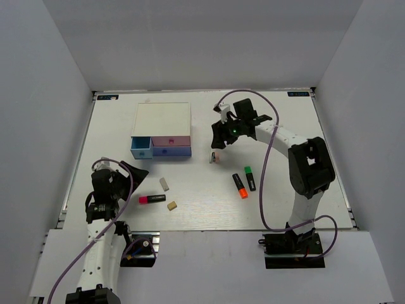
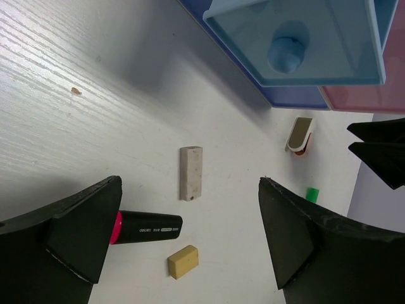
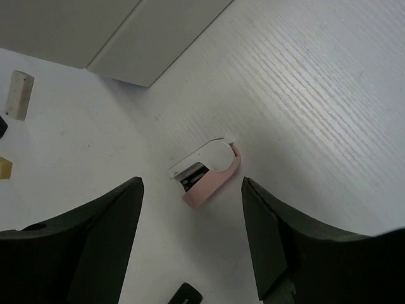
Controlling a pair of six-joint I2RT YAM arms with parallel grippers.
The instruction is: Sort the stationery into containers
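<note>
My right gripper (image 1: 219, 138) is open just above a pink-and-white stapler (image 3: 211, 177), which lies on the table between its fingertips and the organizer. My left gripper stands open at the lower left, above a grey eraser (image 2: 190, 172), a pink-capped marker (image 2: 150, 226) and a yellow block (image 2: 183, 261). A drawer organizer (image 1: 161, 117) with pink, purple and light-blue drawers stands at the back left; the blue drawer (image 1: 142, 148) is at its front left. An orange-capped marker (image 1: 240, 185) and a green-capped marker (image 1: 250, 179) lie right of centre.
The table (image 1: 196, 215) is clear along the back right and between the stapler and the front edge. Grey walls surround it at the back and sides. Purple cables arch over both arms.
</note>
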